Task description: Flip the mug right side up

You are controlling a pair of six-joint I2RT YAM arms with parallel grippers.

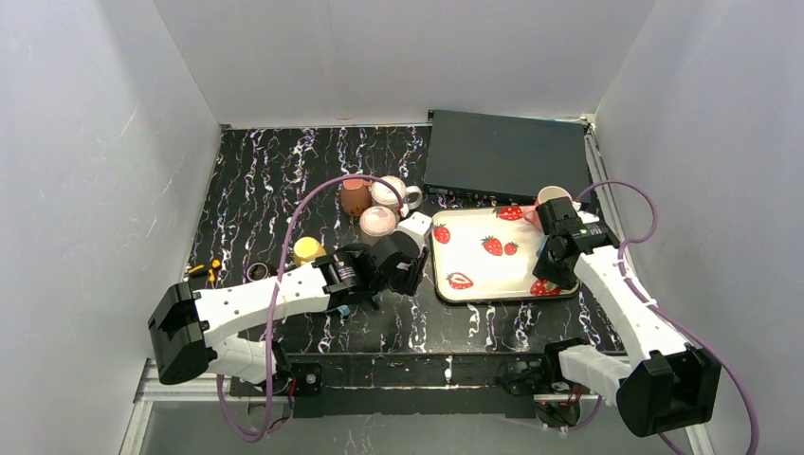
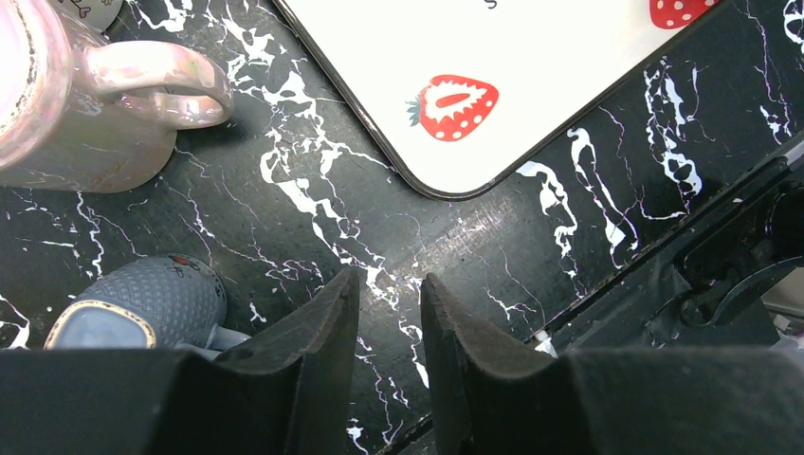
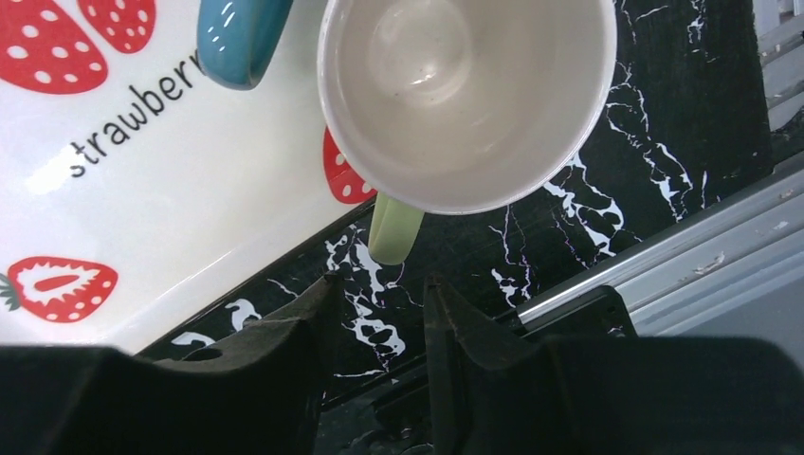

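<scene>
A mug with a white interior [image 3: 465, 85] and green handle [image 3: 393, 227] stands opening up at the strawberry tray's [image 3: 152, 218] edge in the right wrist view, beside a blue handle-like piece [image 3: 242, 38]. My right gripper is just short of the green handle, fingers apart with nothing between. In the top view it largely hides that mug; a pink mug [image 1: 553, 194] shows behind it. My left gripper hovers left of the tray, fingertips close together; nothing shows between them.
Several mugs [image 1: 377, 221] cluster left of the tray, and a blue-grey mug [image 2: 142, 303] lies below my left wrist. A dark flat box [image 1: 504, 152] fills the back right. The back left counter is clear.
</scene>
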